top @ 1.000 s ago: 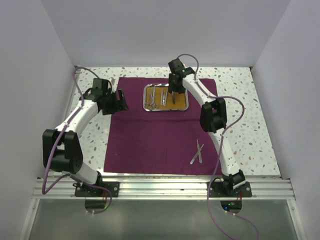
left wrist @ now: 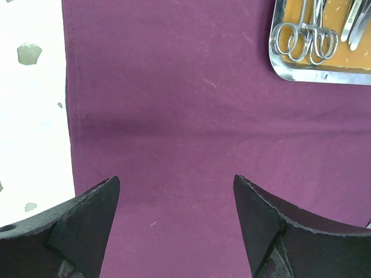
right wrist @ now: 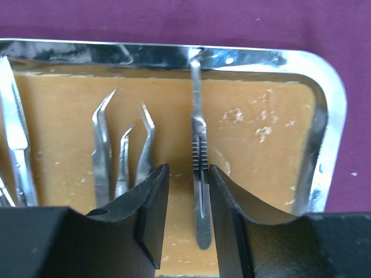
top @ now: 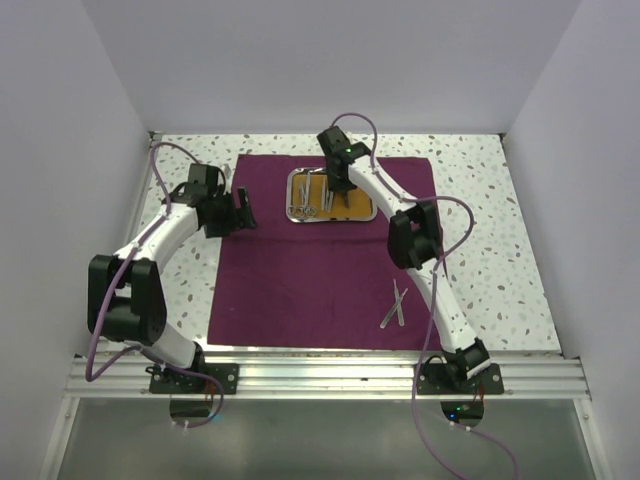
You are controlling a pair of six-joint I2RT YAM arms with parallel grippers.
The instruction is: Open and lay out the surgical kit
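Note:
The metal tray with its orange-brown floor lies on the purple cloth. Inside it are scissors-like clamps, several tweezers and a slim scalpel handle whose far end rests against the tray's rim. My right gripper is over the tray, part open; the handle shows beside the right fingertip, and the tweezers lie to the left. I cannot tell whether the fingers touch the handle. My left gripper stands wide open above bare cloth, left of the tray, with nothing between its fingers.
Two thin instruments lie crossed on the cloth at the front right. Bare cloth fills the front middle and left. A pale speckled tabletop surrounds the cloth.
My right gripper has moved left over the tray, from the scalpel handle's side toward the tweezers. The left arm has barely shifted, and the instruments appear to lie where they were.

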